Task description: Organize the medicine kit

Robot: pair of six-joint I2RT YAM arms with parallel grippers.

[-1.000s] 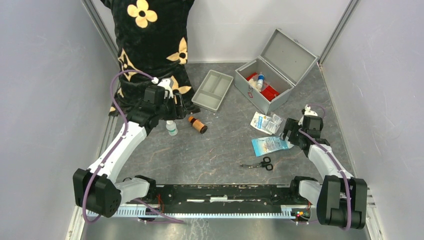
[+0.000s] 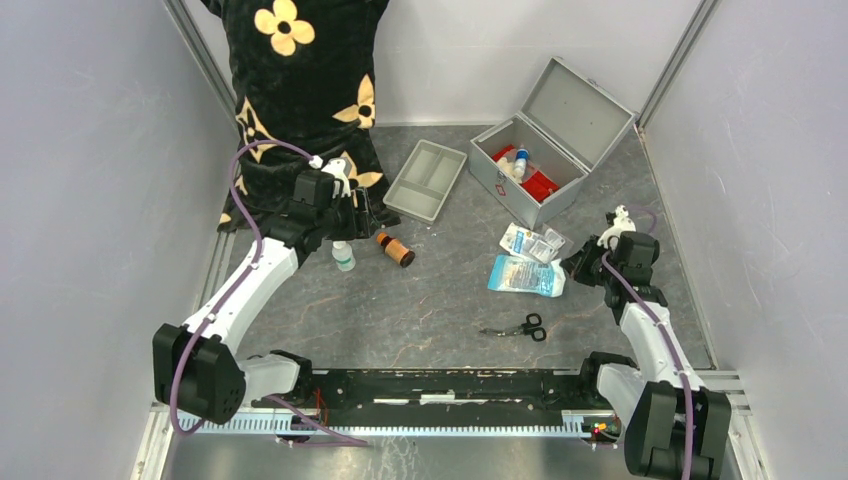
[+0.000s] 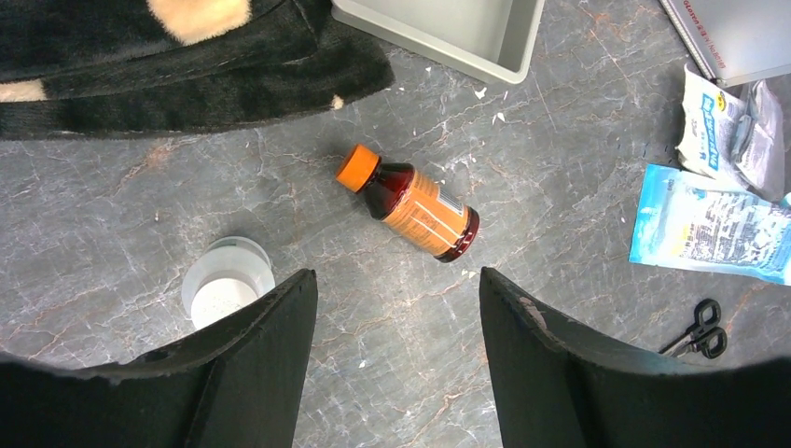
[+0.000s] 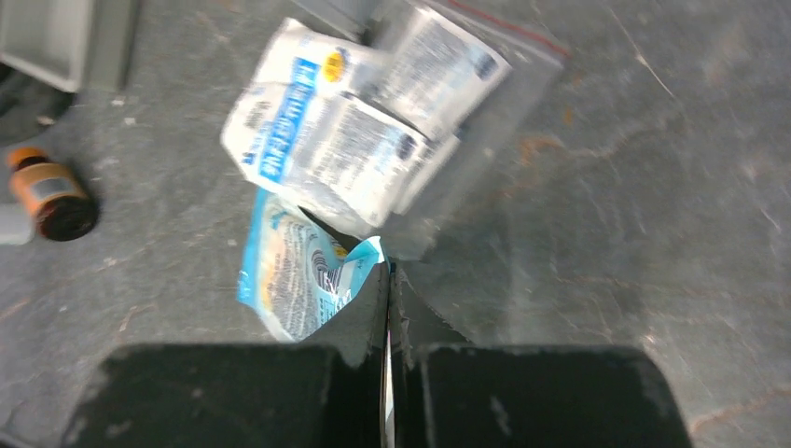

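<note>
My right gripper is shut on one end of the blue-and-white packet [image 4: 297, 266], whose film is creased up at the fingertips. From above, this packet [image 2: 524, 276] reaches left from the right gripper [image 2: 568, 268] and meets the lower edge of the white packet [image 2: 527, 243] and clear zip bag [image 4: 499, 121]. Empty and open, my left gripper hangs over the floor near the brown bottle [image 3: 424, 210], which lies on its side. A white-capped bottle [image 3: 224, 280] stands near its left finger. The grey medicine box [image 2: 510, 190] is open, with red items and a bottle inside.
An empty divided grey tray [image 2: 427, 180] lies left of the box. Black-handled scissors [image 2: 520, 327] lie below the packets. A dark patterned cloth [image 2: 300, 90] covers the back left. The middle of the floor is clear.
The right gripper has shut on the blue packet, and the packet has shifted up and left, away from the scissors and against the white packet. The left arm has barely moved.
</note>
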